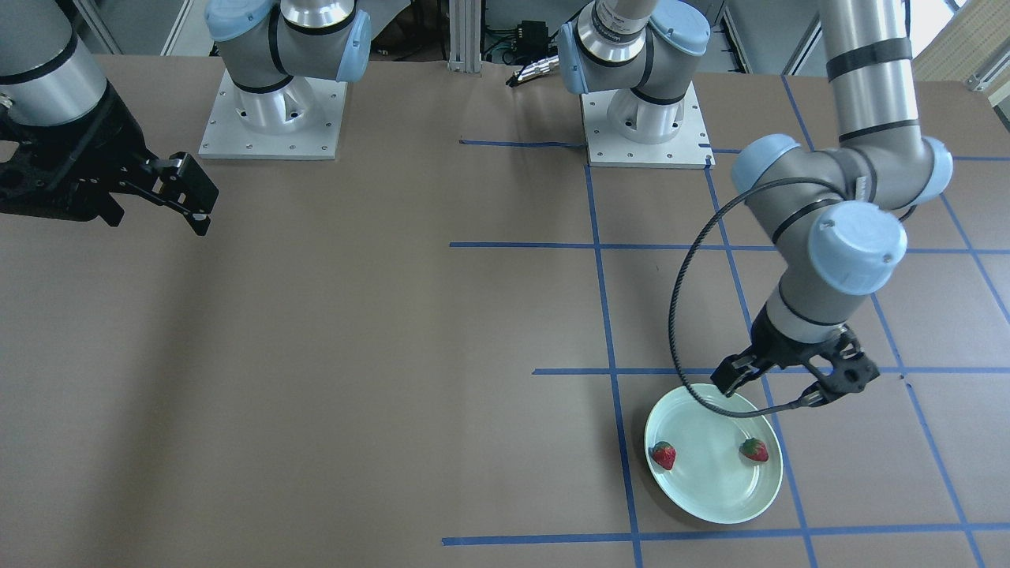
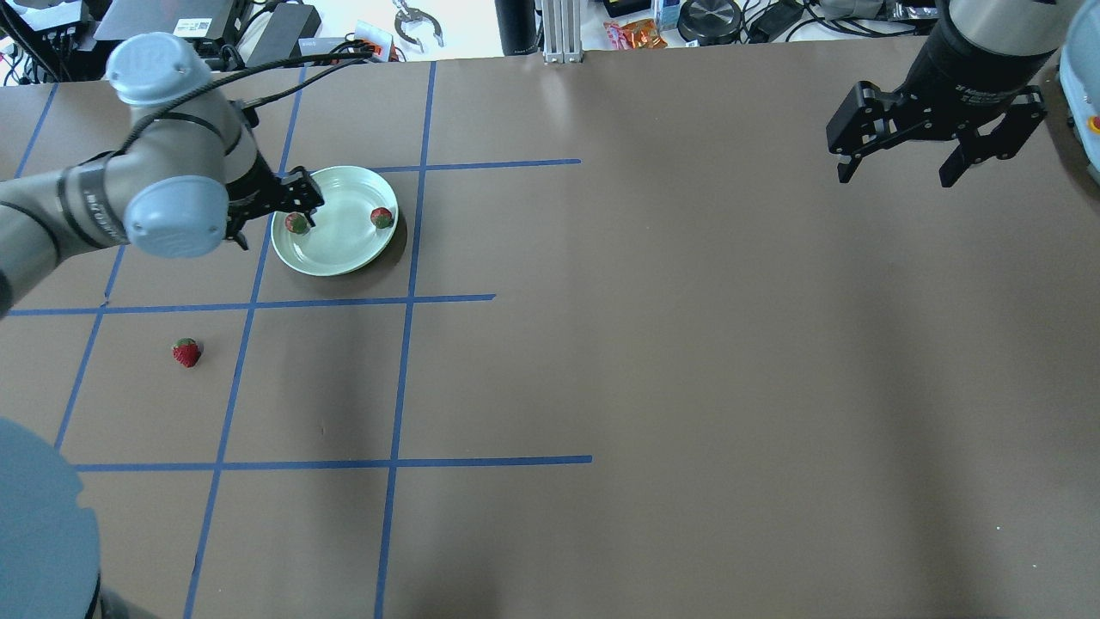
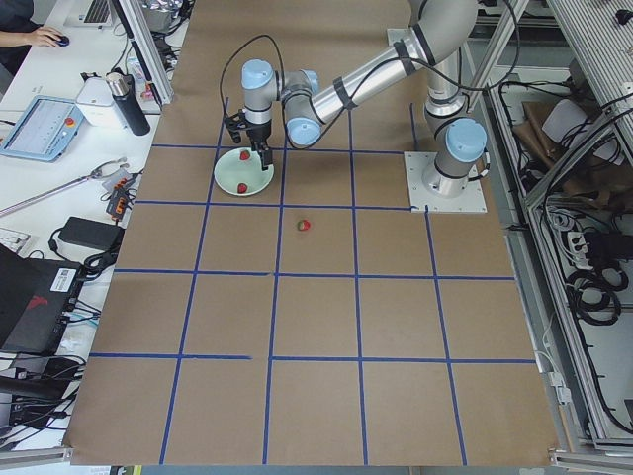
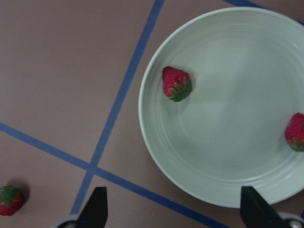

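A pale green plate (image 1: 710, 483) holds two strawberries, one at its left (image 1: 663, 455) and one at its right (image 1: 754, 450). A third strawberry (image 2: 186, 352) lies on the table outside the plate, also at the lower left of the wrist view (image 4: 10, 200). My gripper is raised just above the plate's edge, pointing down. In the wrist view its two fingers stand wide apart at the bottom edge, with nothing between them but plate rim and table.
Another arm's black gripper (image 2: 938, 134) hangs at the far side, away from the plate. More arm bases stand along the back. The middle of the taped table (image 2: 670, 361) is clear. A cable loops beside my wrist.
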